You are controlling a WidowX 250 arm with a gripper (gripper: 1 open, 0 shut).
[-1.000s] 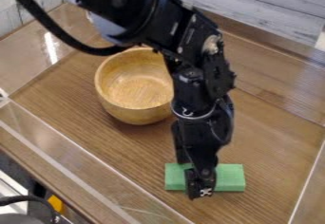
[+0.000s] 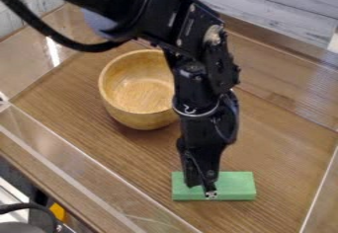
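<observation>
The black arm reaches down from the top to the gripper [image 2: 204, 183], whose fingertips are low over the left half of a green rectangular block [image 2: 235, 186] near the front of the wooden table. The gripper looks shut; whether it touches the block or has anything between its fingers is unclear. A round yellow wooden bowl [image 2: 129, 91] sits behind and left of it, partly hidden by the arm.
A white wooden wall [image 2: 284, 15] runs along the back. The table [image 2: 278, 128] is clear to the right. Clear panel edges run along the front left and right, with a cable at bottom left.
The gripper has shifted slightly to the left and up over the block since a second ago. The block and bowl appear where they were.
</observation>
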